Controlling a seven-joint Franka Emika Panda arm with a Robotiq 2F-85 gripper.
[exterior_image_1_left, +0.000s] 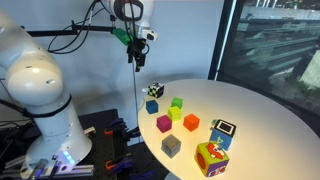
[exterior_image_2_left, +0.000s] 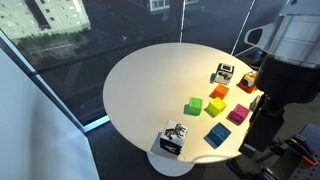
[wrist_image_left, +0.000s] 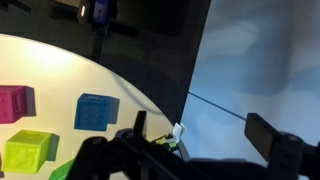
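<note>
High above the left end of the white table, my gripper (exterior_image_1_left: 138, 62) stands open, with empty space between its fingers. In the wrist view the two dark fingers (wrist_image_left: 134, 142) are wide apart, over the table's edge. A blue block (wrist_image_left: 92, 112) lies on the table to the left of them, well below. Left of that are a magenta block (wrist_image_left: 12, 103) and a yellow one (wrist_image_left: 27, 151). A green block (exterior_image_1_left: 177, 102), an orange block (exterior_image_1_left: 191, 122) and a grey block (exterior_image_1_left: 171, 146) lie farther along the table.
A black-and-white patterned cube (exterior_image_2_left: 173, 138) sits near the table's rim. A dark blue box (exterior_image_1_left: 222, 132) and a colourful yellow-red cube (exterior_image_1_left: 212, 158) stand on the other side. The far part of the white table (exterior_image_1_left: 265, 115) is bare.
</note>
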